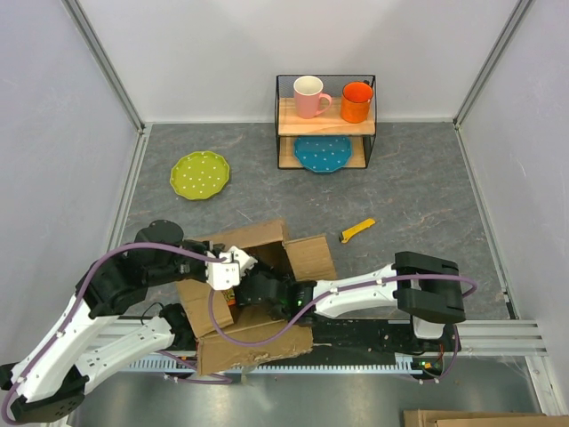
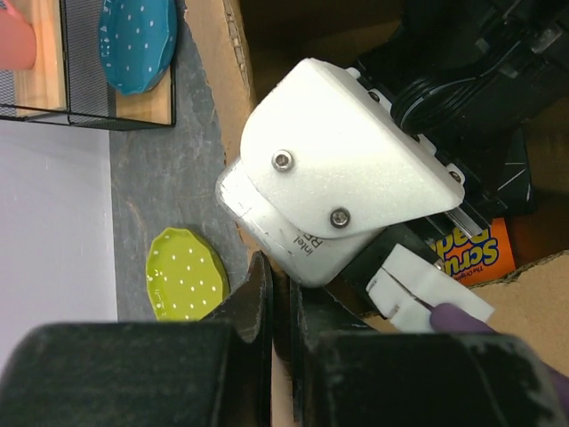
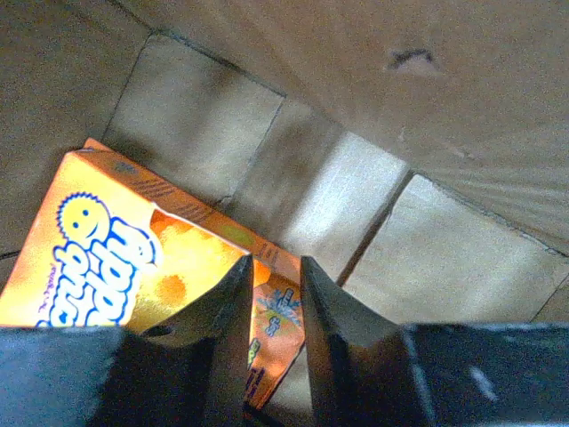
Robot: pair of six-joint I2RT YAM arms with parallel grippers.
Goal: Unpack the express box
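The open cardboard express box [image 1: 309, 260] stands at the table's front, its flaps spread. Inside lies an orange Scrub Daddy pack, partly seen past the right arm in the left wrist view [image 2: 487, 253]. My left gripper is shut on the cardboard edge at the left of the express box; its tips are mostly hidden in the top view. Down inside the box, my right gripper has a narrow gap between its fingers, in front of the pack's edge. Whether they touch the pack I cannot tell.
A yellow cutter [image 1: 357, 230] lies to the box's right, and a green plate [image 1: 200, 175] behind it to the left. At the back, a rack [image 1: 325, 130] bears a pink mug, an orange mug and a blue plate. The table's middle is clear.
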